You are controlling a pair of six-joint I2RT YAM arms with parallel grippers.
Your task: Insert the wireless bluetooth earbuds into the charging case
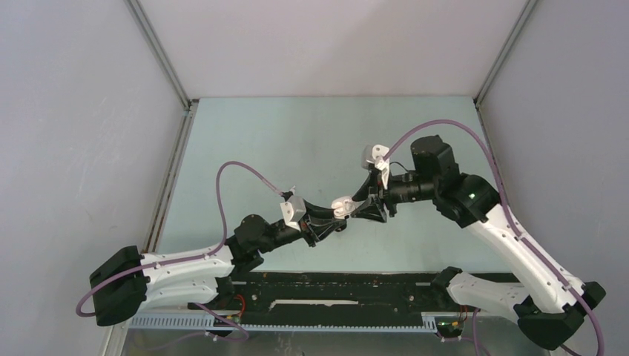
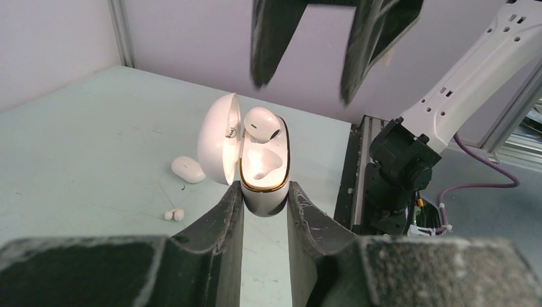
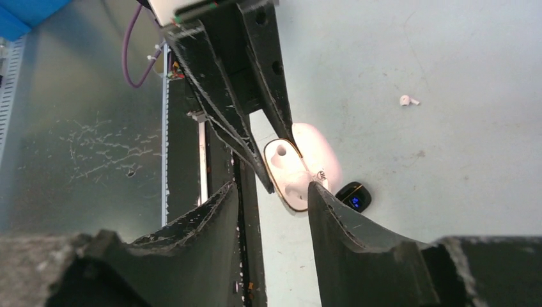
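The white charging case (image 2: 264, 197), lid flipped open, is clamped in my left gripper. In the left wrist view an earbud (image 2: 261, 125) sits in the upper part of the case, and the well below it looks empty. My right gripper stands open beside and above the case, with nothing between its fingers. A second white earbud (image 2: 187, 169) lies on the table behind the case in the left wrist view.
Small white pieces (image 3: 405, 100) lie on the pale table. A dark object with a blue light (image 3: 353, 197) shows beside the case in the right wrist view. The back of the table (image 1: 297, 126) is clear.
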